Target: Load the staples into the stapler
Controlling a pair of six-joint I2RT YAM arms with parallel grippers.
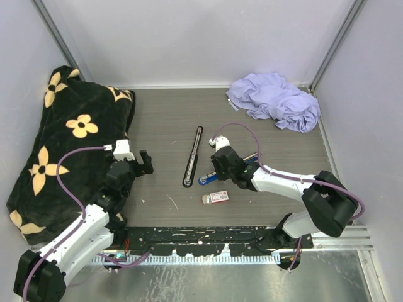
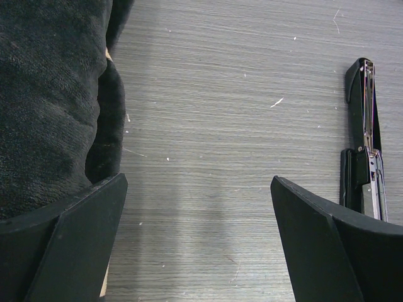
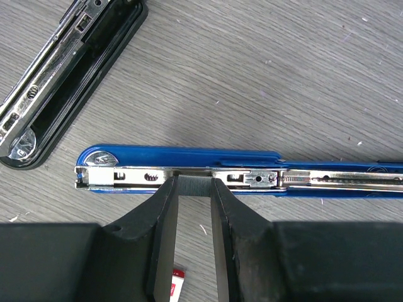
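My right gripper is shut on a small grey strip of staples (image 3: 194,185), held over the metal channel of the opened blue stapler (image 3: 132,154); whether it touches cannot be told. An opened black stapler (image 1: 192,156) lies left of the blue one, also at the right of the left wrist view (image 2: 356,113). A small red-and-white staple box (image 1: 215,197) sits in front of the blue stapler. My left gripper stands open over bare table beside the flowered blanket, holding nothing.
The dark flowered blanket (image 1: 69,132) covers the left side. A lilac cloth (image 1: 277,100) is bunched at the back right. The middle back table is clear, apart from small loose bits.
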